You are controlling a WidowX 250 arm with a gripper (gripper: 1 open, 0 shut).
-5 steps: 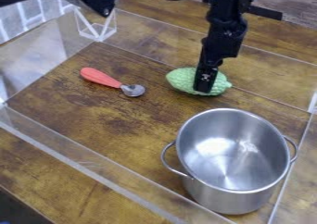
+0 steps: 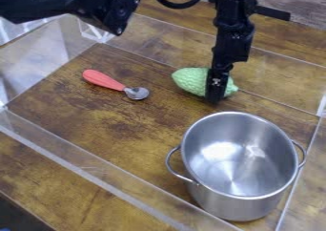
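My black gripper [image 2: 215, 82] reaches down from the top onto a pale green, textured oblong object [image 2: 192, 80] in the middle right of the camera view. Its fingertips are at or over the object's right part; the dark fingers overlap it, and whether they touch or grip it is hard to make out.
A red-handled tool [image 2: 106, 80] with a metal end lies to the left. A steel pot [image 2: 239, 182] with two handles stands at the lower right. Clear plastic walls edge the wooden surface [image 2: 109, 144], including at the lower left.
The gripper and the arm above it have shifted slightly; the green object, red tool and pot look to be in the same places.
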